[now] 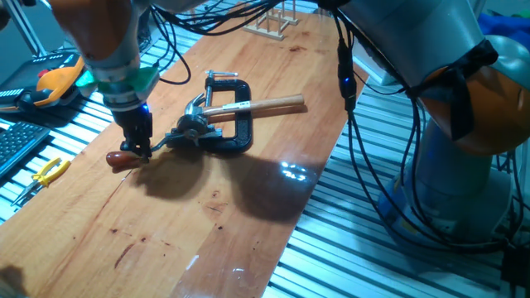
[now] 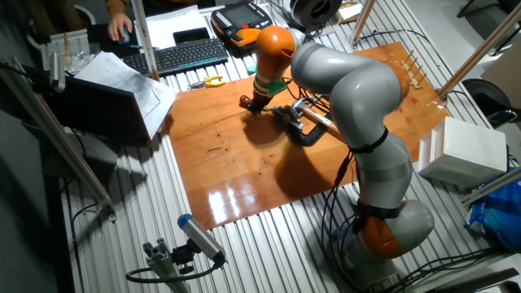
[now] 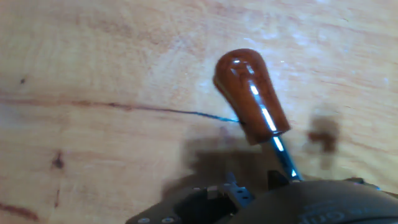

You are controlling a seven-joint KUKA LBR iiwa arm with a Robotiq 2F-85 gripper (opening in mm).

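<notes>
A tool with a brown, glossy handle (image 3: 252, 93) and a thin metal shaft (image 3: 285, 158) is at the far-left part of the wooden table, handle pointing left in exterior view 1. My gripper (image 1: 139, 152) is pointed down at the tool, just by the inner end of its handle (image 1: 118, 160). In the wrist view the shaft runs down to the dark gripper body, which hides its far end. Whether the fingers (image 3: 239, 194) are closed on the shaft is not clear, since the gripper body covers most of them.
Right beside the gripper, a hammer (image 1: 265, 103) lies across a black C-clamp (image 1: 243, 124). Yellow-handled pliers (image 1: 51, 171) rest off the table's left edge, near a keyboard (image 1: 18, 145). A small wooden rack (image 1: 269, 31) stands at the far end. The table's near part is bare.
</notes>
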